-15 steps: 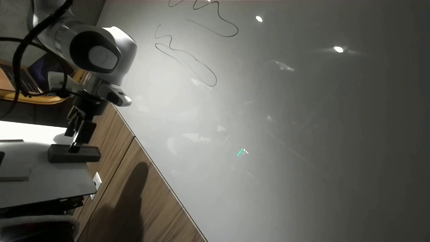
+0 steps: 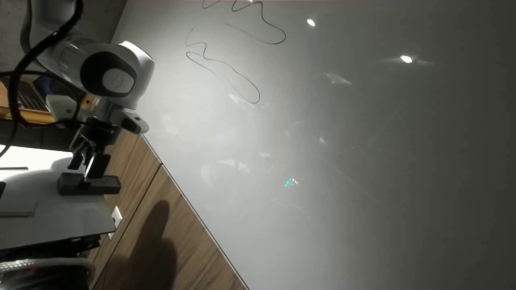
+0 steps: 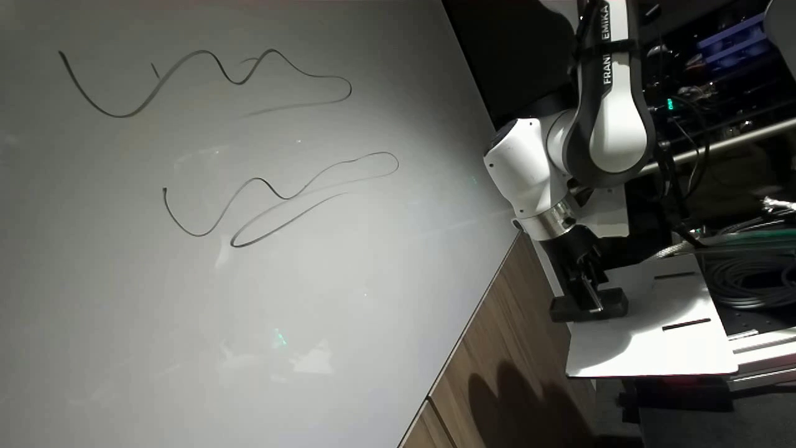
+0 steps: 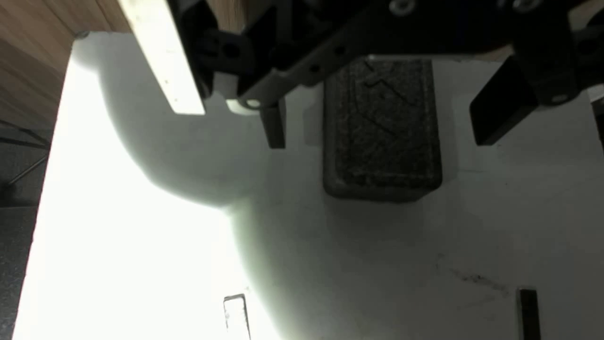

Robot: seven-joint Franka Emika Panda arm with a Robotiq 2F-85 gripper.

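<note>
A dark rectangular block, like a whiteboard eraser (image 4: 385, 136), lies flat on the pale tabletop (image 4: 255, 170). In the wrist view, my gripper stands open over it, one finger (image 4: 274, 125) left of the block and the other finger (image 4: 504, 107) right of it, with clear gaps on both sides. The first exterior view has the gripper (image 2: 87, 164) just above the block (image 2: 104, 185). From the other side, the gripper (image 3: 586, 284) overlaps the block (image 3: 614, 302), so contact cannot be judged there. The block's far end is hidden behind the gripper body in the wrist view.
Beside the table rises a large whiteboard (image 3: 224, 321) bearing wavy dark marker lines (image 3: 257, 179). Wood panels (image 3: 485, 358) run below it. Dark slots (image 3: 686, 324) mark the tabletop, otherwise largely bare around the block. Cables (image 3: 754, 284) lie beyond the table.
In the first exterior view, the arm and gripper have shifted left and slightly down. The block has not moved.
</note>
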